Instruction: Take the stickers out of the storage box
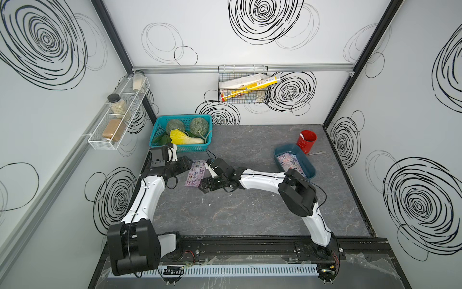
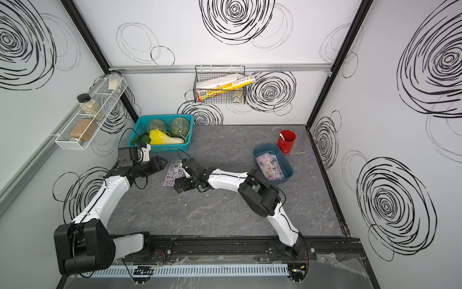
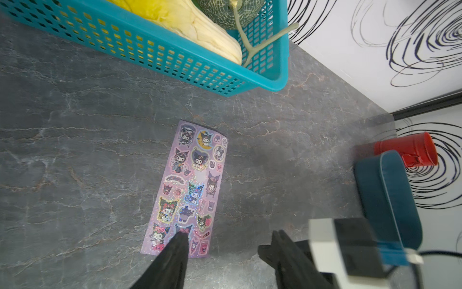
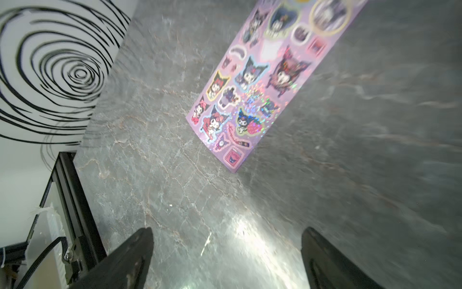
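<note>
A pink sheet of character stickers (image 3: 185, 192) lies flat on the grey table in front of the turquoise basket, between my grippers. My left gripper (image 1: 185, 162) stands open just left of it, its fingers above the table, nothing between them. My right gripper is open and empty, near the sheet's lower end on the right side. In the dark teal storage box (image 1: 309, 171) at the right lie more pink sticker sheets (image 2: 270, 165).
The turquoise basket (image 1: 157, 139) with melons and a yellow vegetable is at the back left. A red mug (image 1: 306, 142) stands behind the storage box. Wire racks hang on the walls. The front middle of the table is clear.
</note>
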